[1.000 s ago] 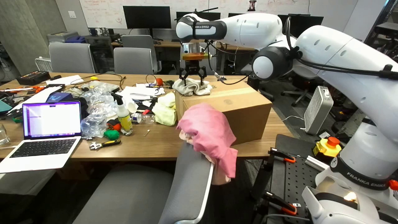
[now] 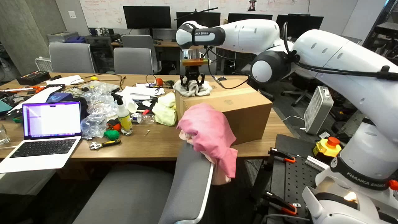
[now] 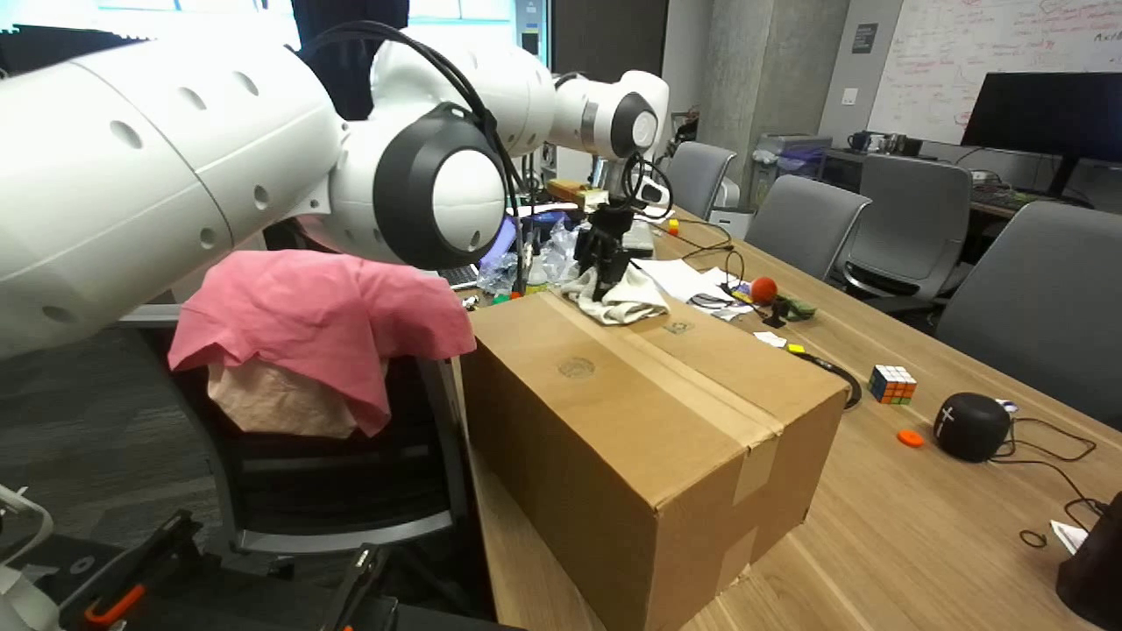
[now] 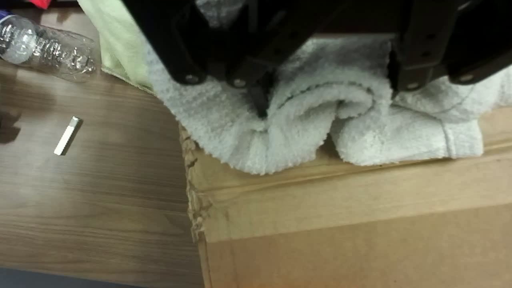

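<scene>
A crumpled whitish towel point(image 4: 288, 129) lies on top of the cardboard box point(image 4: 365, 249), near the box's left end. My gripper is down at the towel, its fingers part open, with a fold of the cloth between the two fingers. One dark fingertip point(image 4: 261, 103) presses into the pile on the left; the other meets it on the right. From the side, the gripper point(image 2: 192, 85) points straight down into the towel point(image 2: 185, 91), which rests on the box. In the second exterior view the towel point(image 3: 634, 300) shows partly behind the gripper point(image 3: 601, 282).
A pale yellow cloth point(image 2: 164, 114) and a clear bottle point(image 2: 147, 119) lie left of the box. Pink cloth point(image 2: 209, 125) drapes over the chair back in front. Clutter, a spray bottle point(image 2: 123, 117) and a laptop point(image 2: 52, 130) fill the table's left.
The gripper has come down into the towel, and its fingers stand closer together than before. The towel's folds have bunched slightly; the box has not moved.
</scene>
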